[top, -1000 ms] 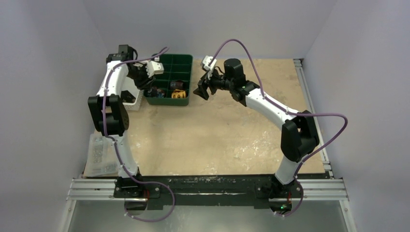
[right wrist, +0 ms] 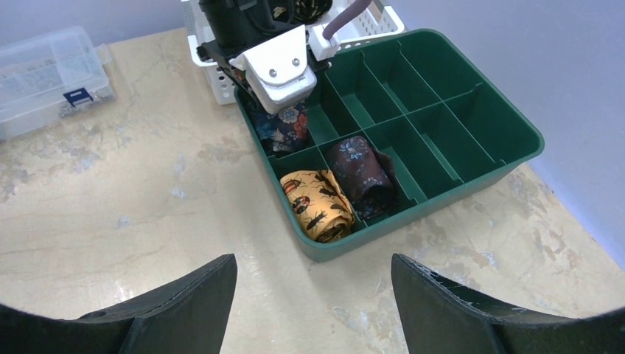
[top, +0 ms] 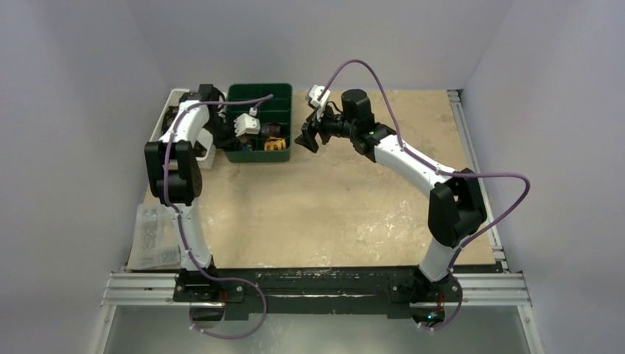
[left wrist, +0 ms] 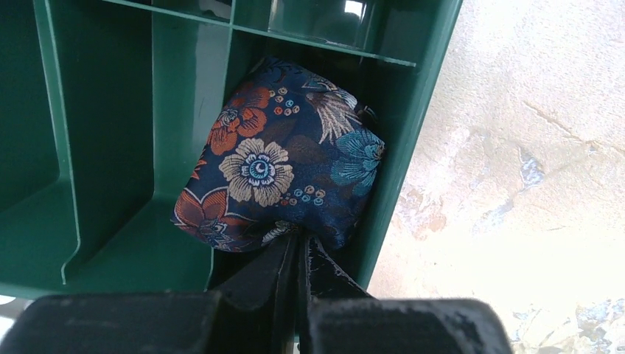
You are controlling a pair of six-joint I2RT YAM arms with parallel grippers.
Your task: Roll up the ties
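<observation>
A navy tie with flowers (left wrist: 258,169) sits bundled in a corner compartment of the green divided box (left wrist: 402,177). My left gripper is shut, its tips right at the bundle's near edge; I cannot tell whether any cloth is caught between them. In the right wrist view, the left gripper's white housing partly covers that navy tie (right wrist: 289,131). A rolled yellow tie with beetles (right wrist: 317,205) and a rolled dark tie (right wrist: 360,173) occupy neighbouring compartments. To the right of the box, above the table, my right gripper stands open and empty.
Behind the left arm, a white basket (top: 209,156) with dark items stands against the box's left side. A clear plastic case (top: 156,236) lies at the table's front left. The table's middle and right are bare; several box compartments are empty.
The left gripper has moved right and slightly toward the front, over the box's front left part. The box has turned very slightly. The right arm has stayed still.
</observation>
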